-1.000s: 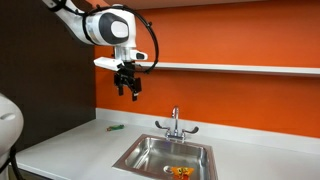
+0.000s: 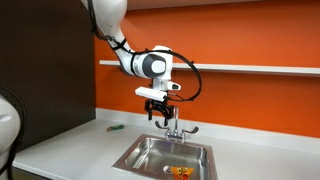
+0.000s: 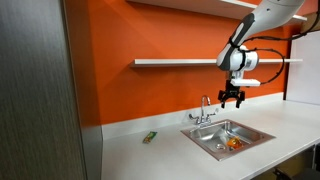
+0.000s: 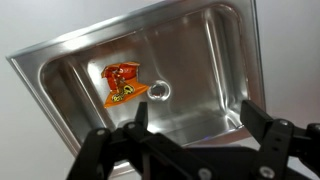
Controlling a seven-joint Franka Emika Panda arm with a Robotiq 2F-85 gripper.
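Observation:
An orange-and-red packet [image 4: 122, 83] with dark markings lies on the floor of the steel sink [image 4: 205, 75], beside the round drain [image 4: 159, 90]. The same packet [image 2: 181, 172] shows near the front of the basin in exterior view 1, and as a small orange patch [image 3: 232, 141] in exterior view 2. My gripper [image 2: 158, 116] hangs in the air above the sink, pointing down, well clear of the packet. Its two fingers stand wide apart in the wrist view, with the gripper open and nothing between them.
A faucet [image 2: 176, 122] with two lever handles rises behind the sink, close to the gripper in exterior view 1. A small green item [image 3: 150, 137] lies on the white counter [image 3: 120, 155] to the left. A white shelf [image 2: 245, 69] runs along the orange wall.
My arm has moved right and downward, from over the left counter to above the sink. The packet, faucet and green item have stayed put.

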